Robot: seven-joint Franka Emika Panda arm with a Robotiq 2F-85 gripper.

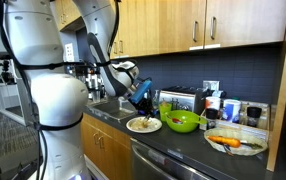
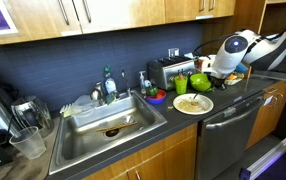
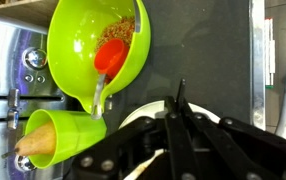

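A white plate (image 1: pixel 143 125) with some yellowish food on it lies near the counter's front edge. My gripper is over this plate, its dark fingers close together and shut on a thin dark object whose kind I cannot make out. In the second exterior view, a dark narrow shape reaches from the gripper toward the plate (image 2: pixel 179 107). The gripper hides part of the plate in the wrist view. Beside the plate stands a green bowl (image 3: pixel 75 52) with a red scoop (image 3: pixel 111 57) and brown bits in it.
A green cup (image 3: pixel 73 137) holding a brownish item stands by the toaster. Right of the bowl, a light tray (image 1: pixel 245 149) carries a carrot and other food. A toaster (image 2: pixel 168 72) stands at the back wall. Dark counter between bowl and front edge is bare.
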